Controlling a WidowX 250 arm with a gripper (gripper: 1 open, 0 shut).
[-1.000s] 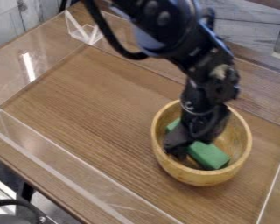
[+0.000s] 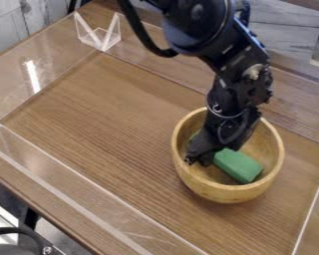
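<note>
A yellow bowl [image 2: 194,178] sits on the wooden table at the right, with a green block [image 2: 238,167] inside it. My black gripper [image 2: 209,149] reaches down into the bowl from above, over the block's left end. It looks shut, but its fingertips are dark and partly hidden, so what lies between them is hard to make out.
The wooden table [image 2: 89,129] is bare across its middle and left. A clear wire-like holder [image 2: 99,33] stands at the upper left. Black cables lie at the lower left corner, beyond the table's edge.
The arm has shifted slightly since a second ago, and the bowl with the green block sits a little higher in the view.
</note>
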